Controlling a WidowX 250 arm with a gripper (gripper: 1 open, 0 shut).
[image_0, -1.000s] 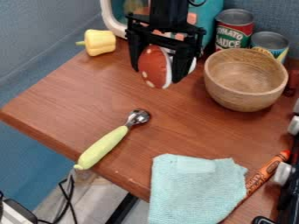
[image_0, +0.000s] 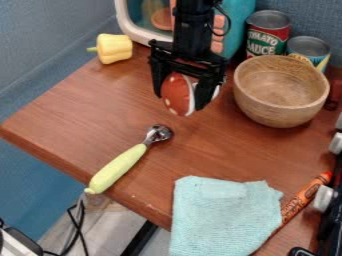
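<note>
The black gripper (image_0: 187, 72) hangs over the back middle of the wooden table, just left of the wooden bowl (image_0: 281, 92). An orange-red and white oval object (image_0: 179, 94), like a toy football, sits between or directly under its fingers; whether they press on it cannot be made out. A scoop with a pale green handle (image_0: 115, 170) lies at the front left, and a light blue cloth (image_0: 223, 217) lies at the front right.
A yellow pepper-like object (image_0: 112, 48) stands at the back left. A tomato sauce can (image_0: 267, 34), another can (image_0: 309, 52) and a teal appliance (image_0: 229, 30) line the back. The left middle of the table (image_0: 80, 115) is clear.
The gripper has shifted slightly down and appears narrower than a second ago. The oval object has moved a little down and right in the view.
</note>
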